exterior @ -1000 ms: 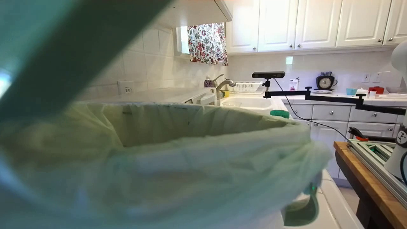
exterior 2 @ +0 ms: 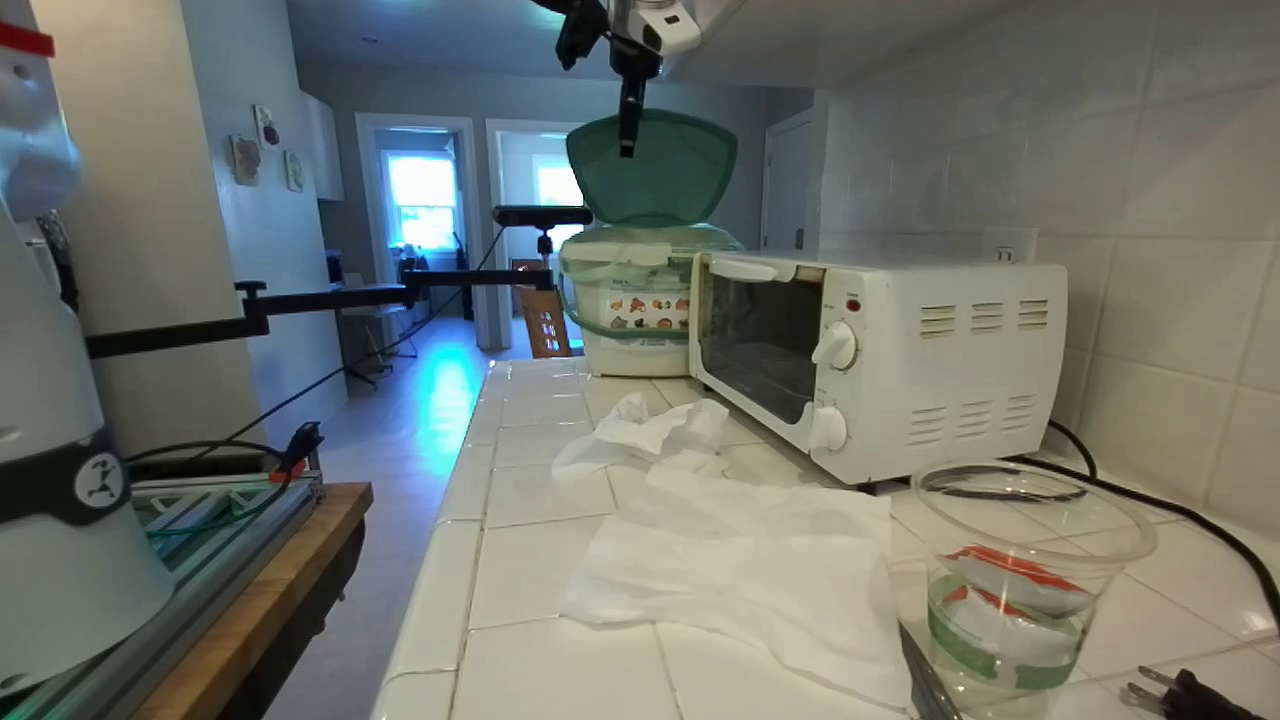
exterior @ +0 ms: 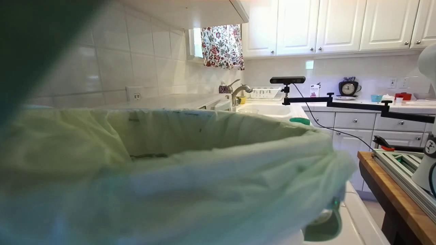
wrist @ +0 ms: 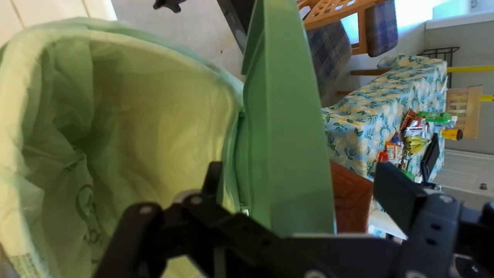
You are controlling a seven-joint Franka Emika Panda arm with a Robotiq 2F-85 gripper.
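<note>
A pale green bin [exterior 2: 636, 354] stands at the far end of the counter, its hinged green lid [exterior 2: 690, 174] raised. From above, the wrist view shows the light-green liner [wrist: 153, 106] inside the bin and the raised lid [wrist: 296, 116] almost edge-on. My gripper is open, its two dark fingers wide apart on either side of the lid in that view. Whether either finger touches the lid cannot be told. In exterior view 2, a dark finger [exterior 2: 631, 114] hangs in front of the lid. Close to exterior view 1, the liner [exterior: 245, 175] hides the bin's bottom.
Beside the bin stands a white toaster oven [exterior 2: 936, 348]. Crumpled white paper [exterior 2: 744, 564] and a clear plastic cup [exterior 2: 1020, 588] lie nearer on the counter. A black camera arm [exterior 2: 336, 300] reaches across on the left. The wall is close on the right.
In exterior view 1, the blurred dark green shape has drawn back toward the upper left corner, uncovering more wall tiles. The bin's liner has shifted slightly.
</note>
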